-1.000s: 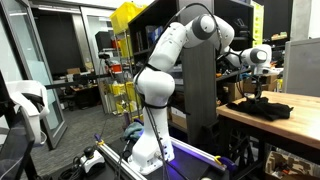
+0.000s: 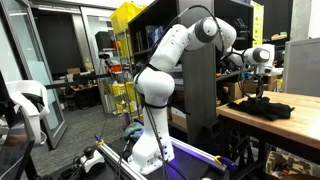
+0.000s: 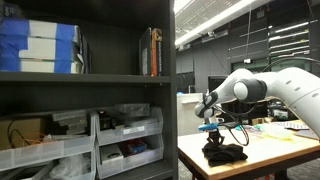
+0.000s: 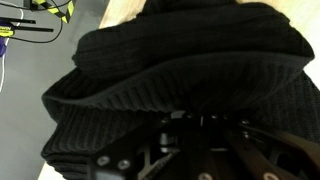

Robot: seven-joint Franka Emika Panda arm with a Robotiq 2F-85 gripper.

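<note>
A black ribbed knit cloth [image 2: 262, 108] lies bunched on the wooden table, and in the wrist view the cloth [image 4: 180, 65] fills most of the picture with a raised fold across it. My gripper [image 2: 262, 93] points down at the cloth's middle, its fingers sunk in the dark fabric and shut on a fold of it. From the other side, the cloth [image 3: 224, 154] shows as a low heap under the gripper [image 3: 214, 140]. The fingertips are hidden, black against black, in the wrist view.
Bare wooden tabletop [image 2: 300, 122] surrounds the cloth, whose one side lies near the table edge. A dark shelf [image 3: 88, 95] with clear bins [image 3: 130, 131] stands beside the table. At the table's far end are some small items [image 3: 275, 130].
Over the last second the gripper has stayed almost still at the cloth. The cloth itself lies much the same.
</note>
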